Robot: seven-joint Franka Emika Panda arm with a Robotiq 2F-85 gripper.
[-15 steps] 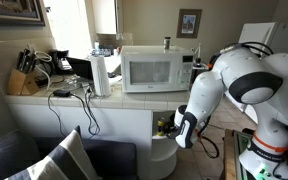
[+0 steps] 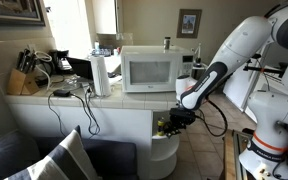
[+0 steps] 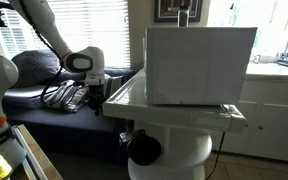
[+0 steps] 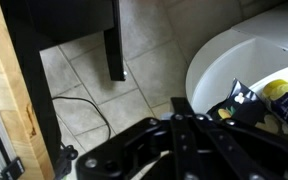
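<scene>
My gripper shows as a dark shape along the bottom of the wrist view, its fingers close together and nothing visible between them. To its right is a rounded white shelf (image 4: 206, 78) with a dark, colourful packet (image 4: 242, 103) and a yellow can (image 4: 284, 102) in it. In exterior view 1 the gripper (image 2: 172, 128) hangs by the upper part of the white shelf unit (image 2: 164, 160), close to something yellow there; whether they touch cannot be told. From the other side, the gripper (image 3: 97, 108) is small and dark before the sofa.
On the counter (image 2: 124, 101) stand a white microwave (image 2: 154, 71), a paper towel roll (image 2: 100, 76) and a knife block (image 2: 22, 82). A wooden table edge (image 4: 14, 88) lies left of the gripper. Tiled floor (image 4: 134, 105) is open between table and shelf.
The arm has changed its pose in exterior view 1, with the gripper still by the shelf unit. The counter objects stay where they were.
</scene>
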